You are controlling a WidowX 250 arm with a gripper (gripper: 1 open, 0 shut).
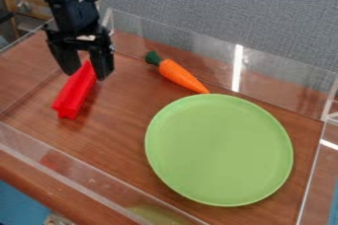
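Note:
My black gripper (pixel 85 59) hangs open at the upper left, its fingers over the far end of a long red block (pixel 74 95) that lies on the wooden table. An orange carrot with a green top (pixel 180 75) lies at the back middle, apart from the gripper. A large green plate (pixel 218 150) fills the right front of the table.
Clear plastic walls (pixel 238 67) border the wooden table (pixel 119 140), with a grey speckled panel behind. Bare table lies between the red block, the carrot and the plate.

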